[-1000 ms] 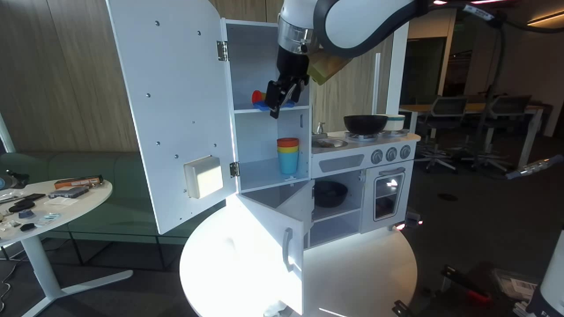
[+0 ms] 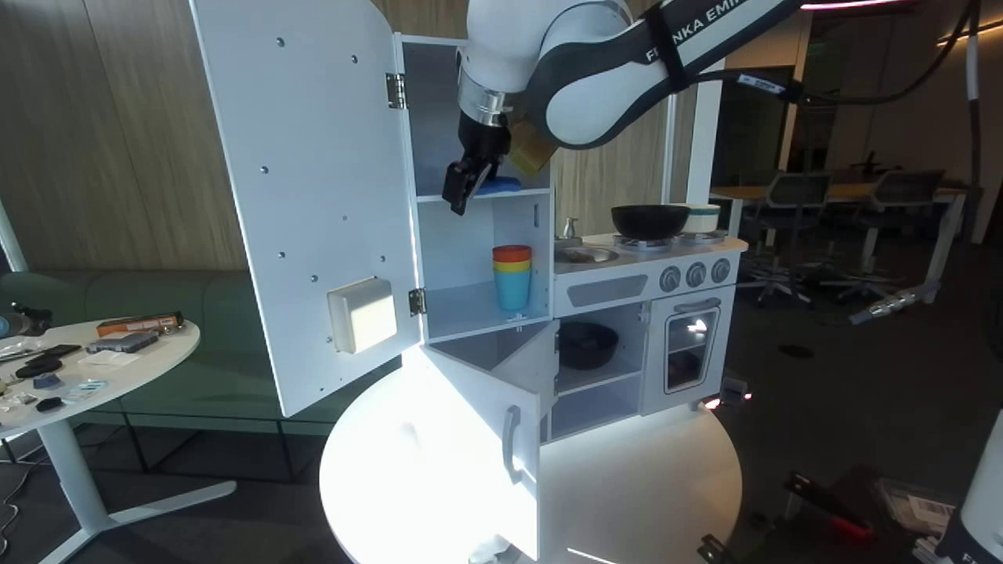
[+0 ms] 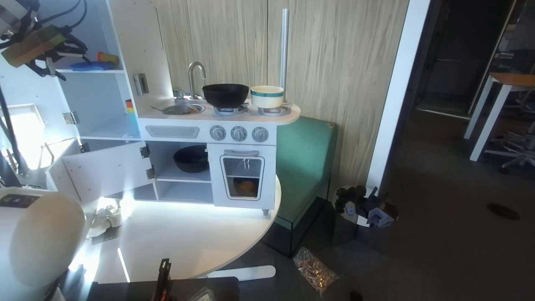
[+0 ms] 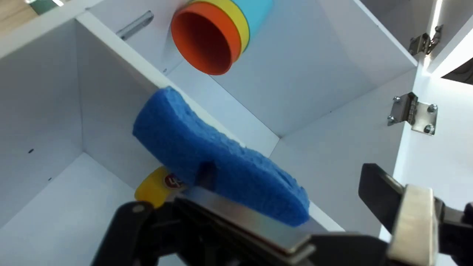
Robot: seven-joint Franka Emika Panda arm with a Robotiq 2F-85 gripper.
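A blue sponge point(image 4: 230, 164) lies along the front edge of the cabinet's upper shelf, also visible as a strip of blue point(image 2: 501, 185) in exterior view 1. My gripper is open in front of that shelf, its fingers wide apart with nothing held between them. The left finger overlaps the sponge in the wrist view; whether they touch I cannot tell. Behind the sponge lies a yellow item point(image 4: 153, 188) with a dark round label, partly hidden by the finger. Exterior view 2 shows a yellow and red object point(image 3: 108, 58) behind the sponge.
Stacked cups point(image 2: 512, 279) stand on the shelf below. The tall cabinet door point(image 2: 310, 188) hangs wide open on the left, and the lower door point(image 2: 494, 423) juts forward. A black pan point(image 3: 225, 95) and a white-green pot point(image 3: 267, 96) occupy the stove top.
My arm and gripper have moved left across the upper shelf in exterior view 1. The gripper now covers the red item seen there before; the cups and doors are unmoved.
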